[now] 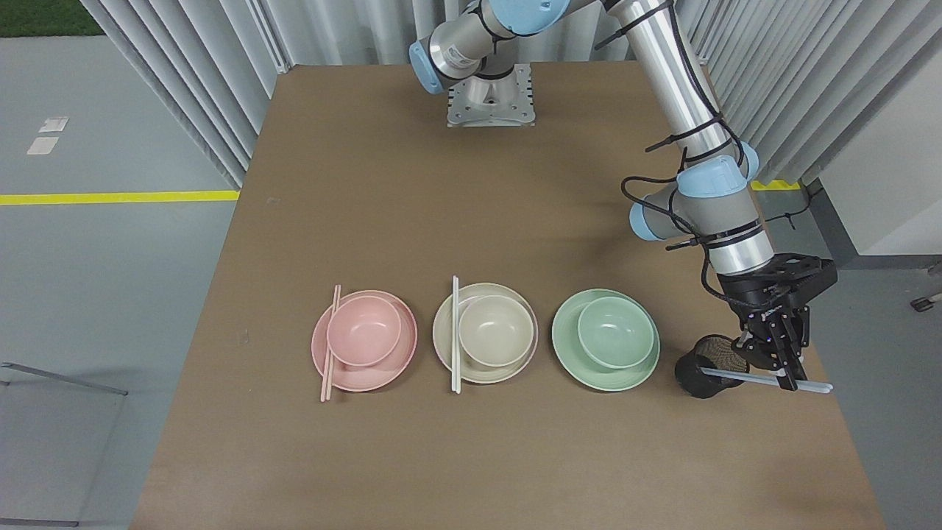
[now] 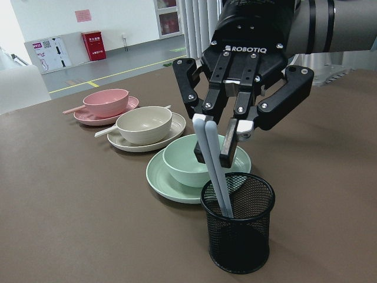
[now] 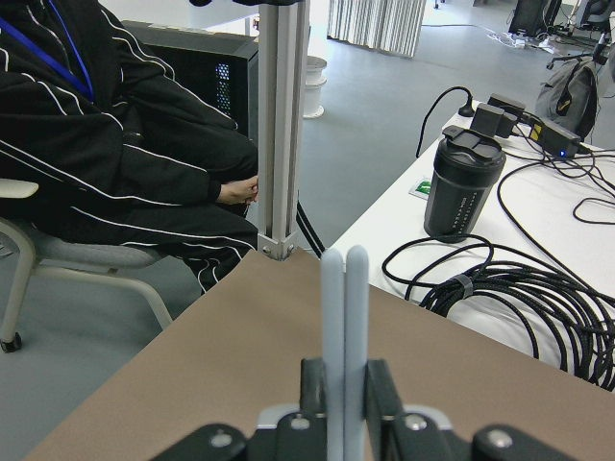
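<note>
My gripper (image 1: 781,371) is shut on a pair of pale blue-grey chopsticks (image 3: 344,307), held with their lower ends inside the black mesh pen holder (image 2: 238,247). A green bowl (image 1: 615,331) sits on a green plate (image 1: 572,349) just left of the holder. The cream bowl (image 1: 495,330) on its plate has white chopsticks (image 1: 455,336) along its left side; the pink bowl (image 1: 363,330) on its plate has pink chopsticks (image 1: 327,371) likewise.
The brown table (image 1: 494,459) is bare at the front and behind the place settings. Its right edge lies close to the gripper. In the wrist view a metal post (image 3: 279,134) and a white table with coiled cables (image 3: 519,307) stand beyond the edge.
</note>
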